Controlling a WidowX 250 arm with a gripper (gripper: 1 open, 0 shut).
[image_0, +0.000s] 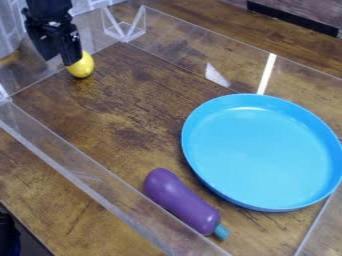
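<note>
The black gripper (59, 40) is at the top left, just above and left of a small yellow object (82, 64), which looks like a lemon. Whether its fingers are apart or closed is hard to make out. A purple eggplant-like object (179, 200) with a teal tip lies near the bottom centre. A large blue round plate or tray (259, 152) fills the right side.
Clear plastic walls border the wooden table (120, 120) on the left and back. The middle of the table between the yellow object and the blue plate is bare.
</note>
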